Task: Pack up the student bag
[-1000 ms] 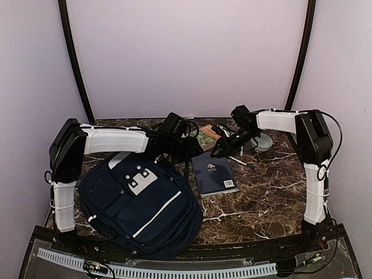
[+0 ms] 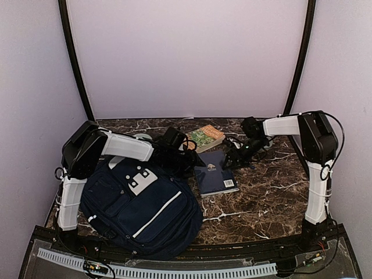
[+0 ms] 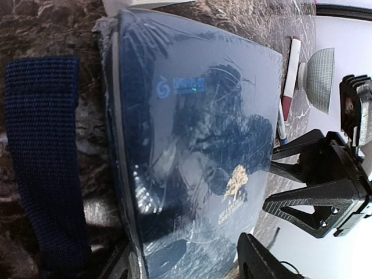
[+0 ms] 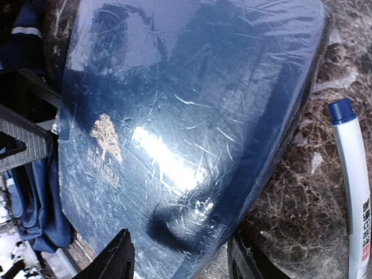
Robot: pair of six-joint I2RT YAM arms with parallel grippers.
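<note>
A dark blue book (image 2: 216, 181) in clear wrap lies flat on the marble table, right of the navy student bag (image 2: 145, 197). At the book's left edge is my left gripper (image 2: 193, 164); in the left wrist view its fingers (image 3: 253, 256) stand apart, the spine edge between them. My right gripper (image 2: 231, 161) is at the opposite edge. In the right wrist view its fingers (image 4: 119, 256) are parted, one over the cover and one beside the edge. Neither gripper visibly pinches the book.
A green and orange book (image 2: 204, 138) lies behind the blue one. A white marker (image 4: 351, 180) with a blue cap is close to the right edge. A pale bowl (image 3: 319, 78) stands farther off beside a red-capped marker (image 3: 292, 70). The table's front right is bare.
Both arms have come down and toward the viewer, bringing the grippers to the blue book's two sides. The book and bag stay put.
</note>
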